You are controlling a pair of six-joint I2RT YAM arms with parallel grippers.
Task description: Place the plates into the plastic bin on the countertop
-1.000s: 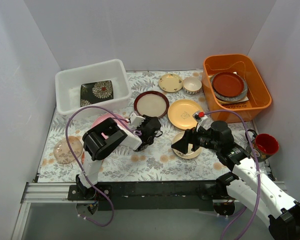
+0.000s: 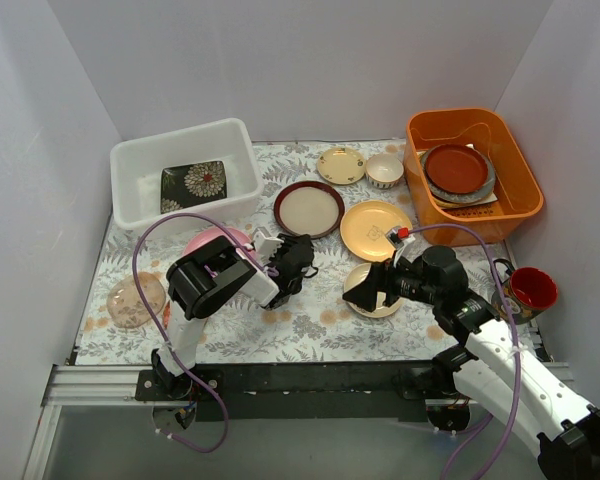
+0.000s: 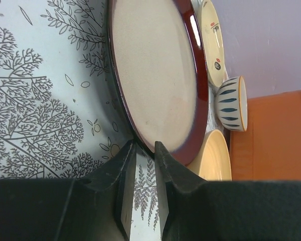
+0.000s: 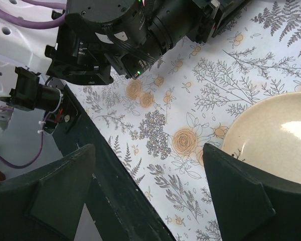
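Note:
The cream plate with a dark red rim (image 2: 309,209) lies left of the yellow plate (image 2: 376,230). Its rim reaches in between the fingertips of my left gripper, which is partly open with a narrow gap. From above, the left arm hides those fingers. My right gripper is wide open and empty, over the left side of a small cream plate (image 4: 276,135). The white plastic bin (image 2: 242,165) at back left holds a dark square flowered plate (image 2: 193,186). A pink plate (image 2: 202,240) is partly under the left arm.
An orange bin (image 2: 525,195) with stacked plates stands at back right. Near it are a patterned bowl (image 2: 384,171) and a small floral plate (image 2: 341,166). A red mug (image 2: 532,289) sits far right, a clear plate (image 2: 135,301) far left. The front middle of the cloth is free.
The red-rimmed plate and the yellow plate have shifted slightly to the right. My left gripper has turned or moved a little. The right arm has moved slightly down and toward the front.

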